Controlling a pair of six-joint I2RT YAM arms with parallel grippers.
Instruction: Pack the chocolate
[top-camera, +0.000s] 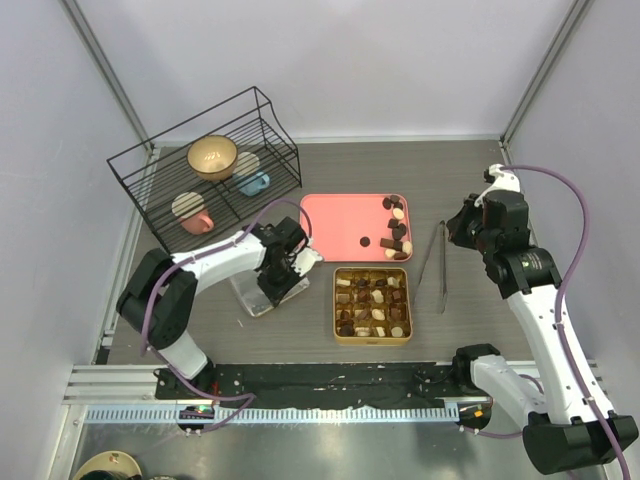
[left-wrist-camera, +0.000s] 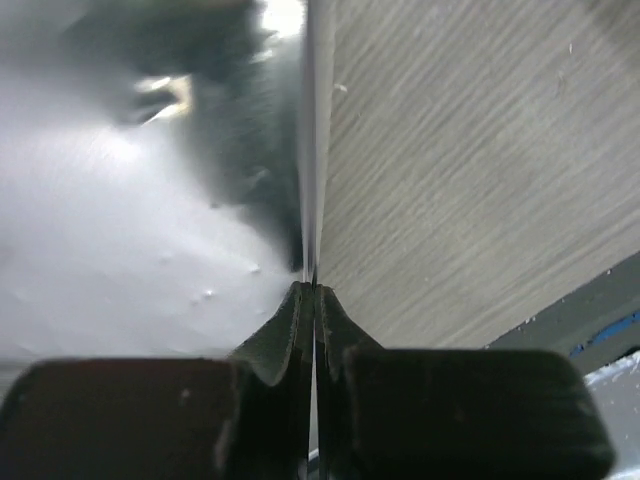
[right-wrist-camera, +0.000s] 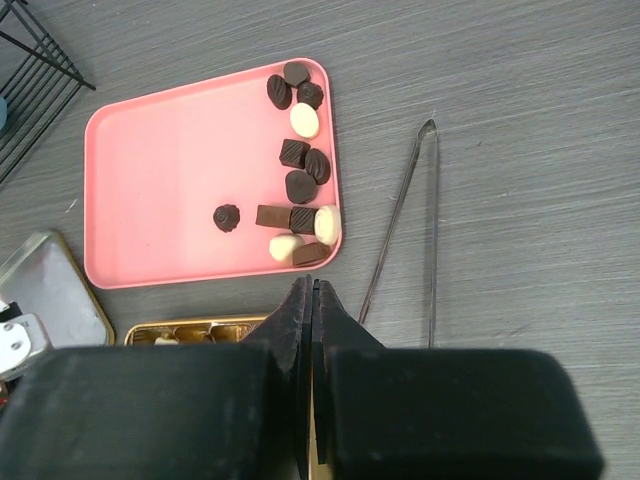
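The gold box (top-camera: 372, 340) stands front centre in the top view, with chocolates in its several compartments. To its left is a thin silver lid (top-camera: 262, 305), partly under my left arm. In the left wrist view the lid's edge (left-wrist-camera: 313, 160) runs straight down to my left gripper, whose fingertips are shut on it. My right gripper (top-camera: 455, 232) hangs over the right side of the table, shut, with nothing visible between its fingers. Loose chocolates (right-wrist-camera: 301, 187) lie on the pink tray (right-wrist-camera: 165, 170), mostly along its right side.
Metal tongs (top-camera: 443, 265) lie between the tray and my right gripper. At the back left is a black wire rack (top-camera: 150, 205) with a wooden bowl (top-camera: 212, 158) and cups. The table's right part is clear.
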